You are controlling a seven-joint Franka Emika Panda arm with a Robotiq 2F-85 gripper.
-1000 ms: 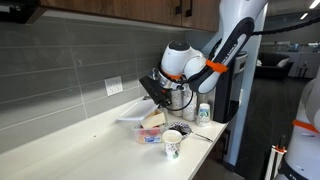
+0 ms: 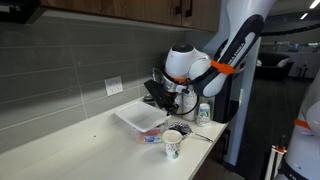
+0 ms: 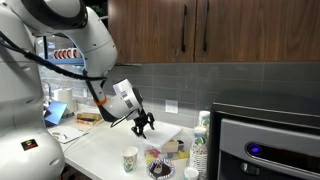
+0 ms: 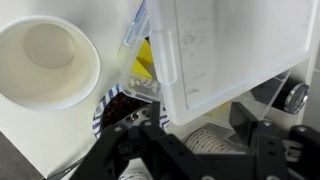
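Note:
A translucent white lid [image 2: 142, 115] lies tilted over a clear container [image 2: 148, 137] on the counter; in exterior view 2, the lid [image 3: 163, 134] is also visible. My gripper [image 2: 160, 99] is at the lid's near end. Across the upper middle and right of the wrist view, the lid [image 4: 235, 50] reaches down to about level with the tips of the parted fingers. The fingers stand apart, and whether a finger touches the lid cannot be told. Something yellow [image 4: 145, 62] shows at the container's side. Most of its contents are hidden under the lid.
A patterned white paper cup [image 2: 172, 146] stands close in front of the container. Beside them are a patterned plate or bowl [image 3: 159, 170] and a white canister [image 2: 204, 114]. The left stretch of the counter [image 2: 75, 150] is clear.
The lid has come from behind the container to over it, swinging from a steeper tilt to a flatter one. My gripper has moved slightly with it, and the paper cup has stayed put.

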